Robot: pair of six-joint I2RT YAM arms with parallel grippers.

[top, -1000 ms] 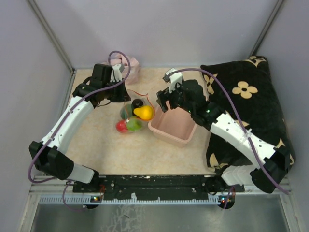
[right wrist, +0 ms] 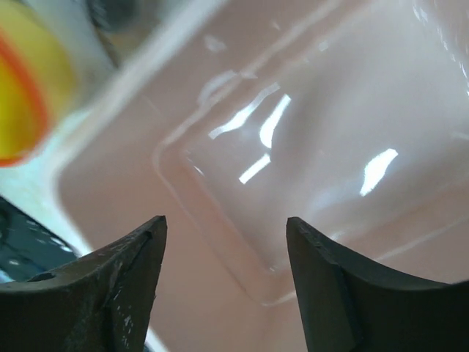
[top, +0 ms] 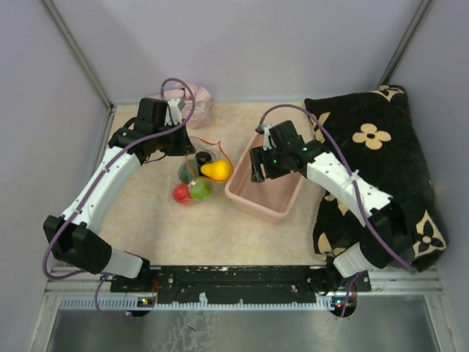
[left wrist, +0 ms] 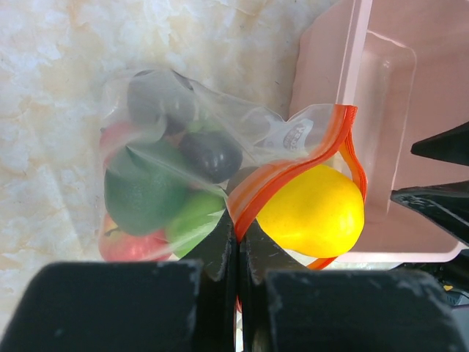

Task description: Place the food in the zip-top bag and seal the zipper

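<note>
A clear zip top bag point(left wrist: 165, 169) with an orange zipper point(left wrist: 278, 180) holds dark, green and red food and a yellow piece point(left wrist: 311, 213) at its mouth. My left gripper point(top: 183, 150) is shut on the bag's rim, pinching the zipper edge in the left wrist view. My right gripper point(top: 260, 165) hangs over the empty pink bin point(top: 267, 198), fingers apart, with nothing between them; in the right wrist view the bag's yellow piece point(right wrist: 22, 95) lies beyond the bin's wall.
A pink crumpled bundle point(top: 198, 106) lies at the back. A black flowered cushion point(top: 366, 169) fills the right side. The tabletop point(top: 139, 220) is clear in front and to the left.
My right gripper has come down and turned over the pink bin, away from the bag. The left arm and bag are nearly unchanged.
</note>
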